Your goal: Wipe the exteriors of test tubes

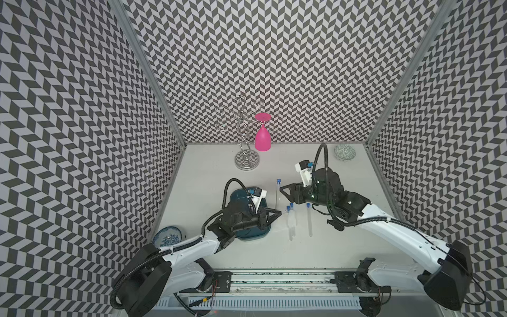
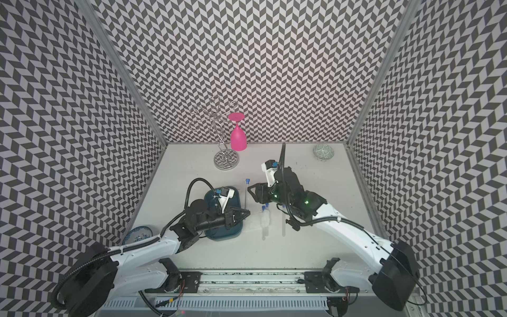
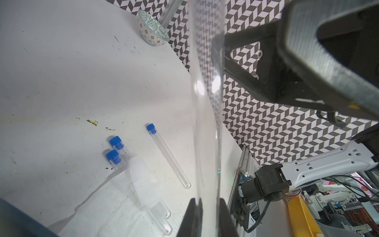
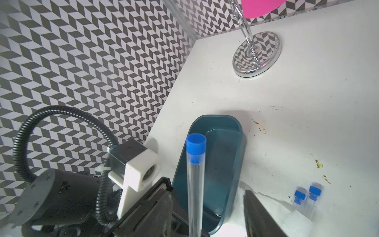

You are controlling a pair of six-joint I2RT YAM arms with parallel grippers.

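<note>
My left gripper is shut on a clear test tube (image 3: 207,138), held upright with its blue cap (image 1: 278,181) on top. Across from it, my right gripper (image 1: 282,189) stands apart from the tube, its fingers parted and nothing visible between them. A thin white tissue (image 3: 106,203) lies crumpled on the table, partly over two blue-capped tubes (image 3: 113,155) lying side by side. Beside these lies a single capped tube (image 3: 167,154), uncovered. In the right wrist view the held tube (image 4: 195,177) appears beyond the parted right fingers (image 4: 256,209).
A teal bin (image 4: 223,169) sits under my left arm. Farther back stand a chrome stand (image 1: 246,158) and a pink upside-down goblet (image 1: 263,137). A patterned bowl (image 1: 344,152) is at the back right, a blue-white bowl (image 1: 169,236) at the left. The front right table is clear.
</note>
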